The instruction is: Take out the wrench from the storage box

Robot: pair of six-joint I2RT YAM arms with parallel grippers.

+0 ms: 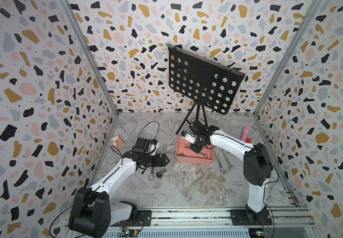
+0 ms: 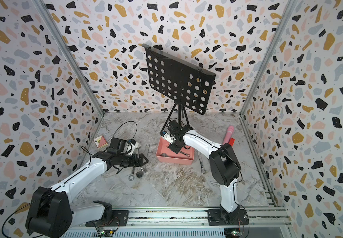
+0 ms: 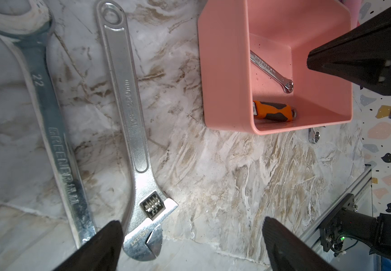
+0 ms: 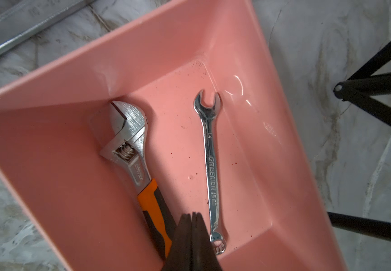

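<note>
The pink storage box [image 4: 271, 113] holds a small silver combination wrench [image 4: 211, 171] lying flat on its floor. Beside it, along one wall, rests an adjustable wrench with an orange and black handle [image 4: 152, 207]. My right gripper is shut with its fingertips together and nothing between them; both wrenches lie outside its fingers. From above, that gripper hangs over the box [image 1: 195, 161], partly covering the tools. Left of the box my left gripper stands open, its fingers [image 3: 100, 248] apart over the tabletop, the large adjustable wrench [image 3: 132, 113] in the view between them and beyond.
A big combination wrench [image 3: 53, 122] lies left of the box. More wrenches [image 1: 220, 162] lie right of it. A black stand [image 1: 201, 115] rises behind the box. A pink bottle [image 1: 245, 132] lies at the right. The front tabletop [image 1: 191, 190] is clear.
</note>
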